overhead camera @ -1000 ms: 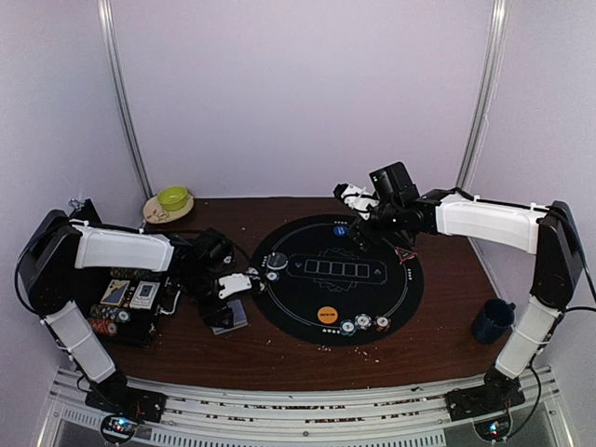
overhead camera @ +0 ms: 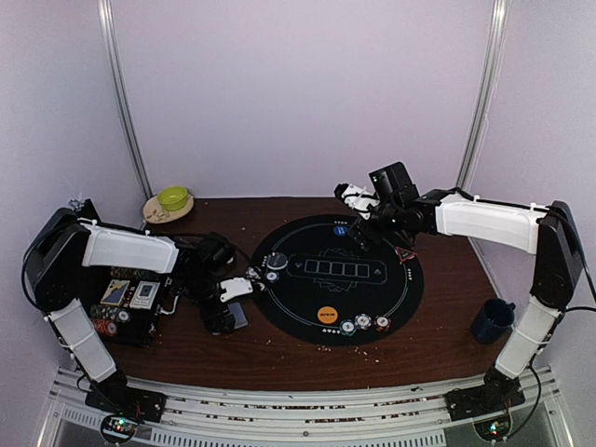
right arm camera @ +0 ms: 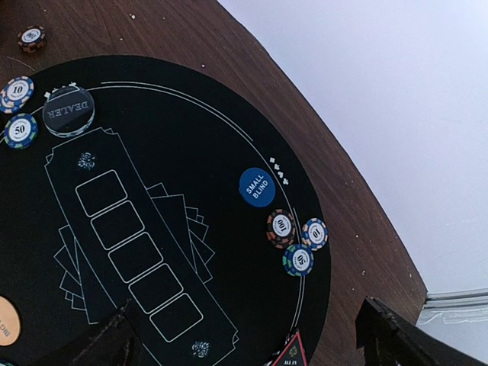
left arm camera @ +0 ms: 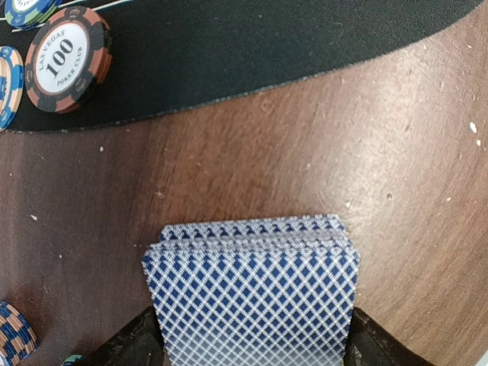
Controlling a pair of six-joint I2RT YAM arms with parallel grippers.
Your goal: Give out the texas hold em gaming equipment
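A blue-and-white patterned deck of cards [left arm camera: 252, 293] lies on the brown table, its far edge slightly fanned; in the top view a corner of the deck [overhead camera: 240, 317] shows beside my left gripper [overhead camera: 223, 322]. That gripper is part open, one finger on each side of the deck; whether both touch it I cannot tell. Over the far side of the black poker mat [right arm camera: 152, 191] hangs my right gripper, open and empty. On the mat are the small blind button [right arm camera: 257, 187], the dealer button [right arm camera: 69, 111], an orange button [overhead camera: 328, 315] and several chips [overhead camera: 363, 321].
To the left stands the equipment case [overhead camera: 121, 312] with chips and cards. A green bowl on a tan plate [overhead camera: 156, 213] sits at the back left, a blue mug [overhead camera: 492, 321] at the right. A red triangular marker [right arm camera: 291, 352] lies on the mat. The front of the table is mostly clear.
My left gripper has shifted slightly downward over the deck, covering more of it from above. The right arm is still.
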